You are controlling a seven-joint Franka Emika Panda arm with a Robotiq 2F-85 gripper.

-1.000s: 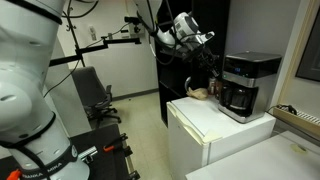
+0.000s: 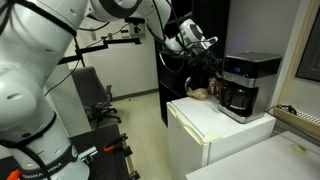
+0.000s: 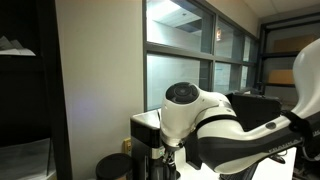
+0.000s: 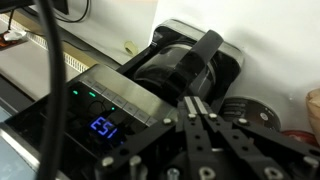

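A black and silver coffee maker (image 2: 253, 68) stands on the white counter, its glass carafe (image 2: 240, 98) seated at the front. In the wrist view, the coffee maker's lit panel (image 4: 103, 126) is at lower left. Above it the carafe (image 4: 165, 68) shows, with a broad black handle (image 4: 200, 60) jutting toward the camera. My gripper is shut, its fingertips close together just below the lower end of that handle in the image. Nothing shows between them; whether they touch the handle cannot be told. From outside, the gripper (image 2: 213, 68) hangs left of the coffee maker.
A tan item (image 2: 199, 94) sits at the counter's back left. In the wrist view, a dark-lidded round container (image 4: 250, 110) is close on the right. The front of the white counter (image 2: 205, 115) is clear. An office chair (image 2: 97, 95) stands off left on the floor.
The arm has shifted slightly right toward the coffee maker, and its upper part looks higher and larger in view. The coffee maker and carafe have not visibly moved.
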